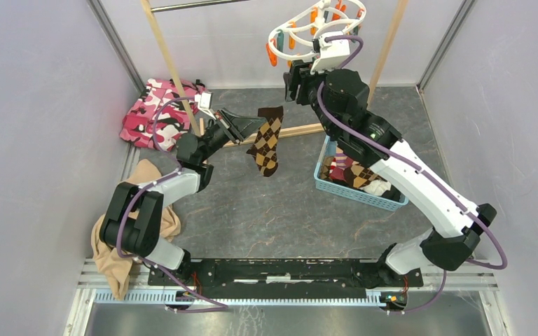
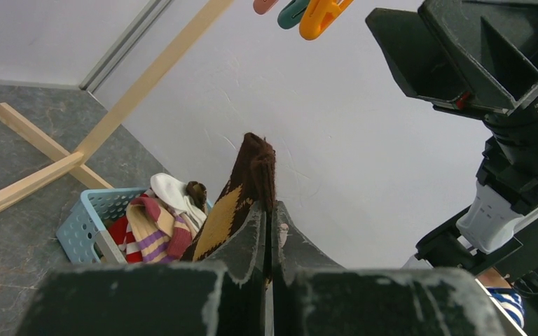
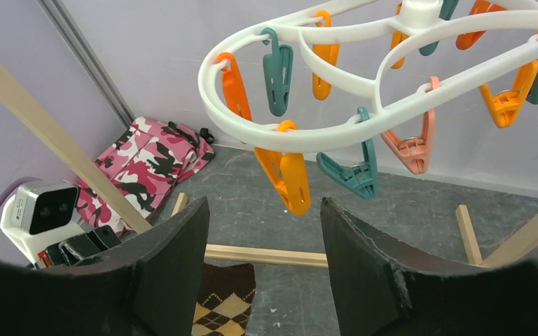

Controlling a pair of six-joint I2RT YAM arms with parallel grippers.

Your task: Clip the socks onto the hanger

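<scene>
A brown argyle sock [image 1: 267, 142] hangs from my left gripper [image 1: 261, 124], which is shut on its upper edge; in the left wrist view the sock's dark cuff [image 2: 257, 164] sticks up above the fingertips. The white hanger [image 3: 336, 134] with orange, teal and pink clips fills the upper part of the right wrist view. My right gripper is part open just below the hanger's near rim. A yellow-orange clip [image 3: 295, 182] dangles in the space between its fingers, with visible gaps to both. A teal clip [image 3: 357, 171] hangs just to the right.
A blue basket [image 1: 359, 197] of socks stands on the floor at right. Wooden stand bars [image 1: 301, 130] cross behind the held sock. A pink camouflage bag [image 1: 155, 112] lies at the back left, a beige cloth [image 1: 115, 269] at the left. The middle floor is clear.
</scene>
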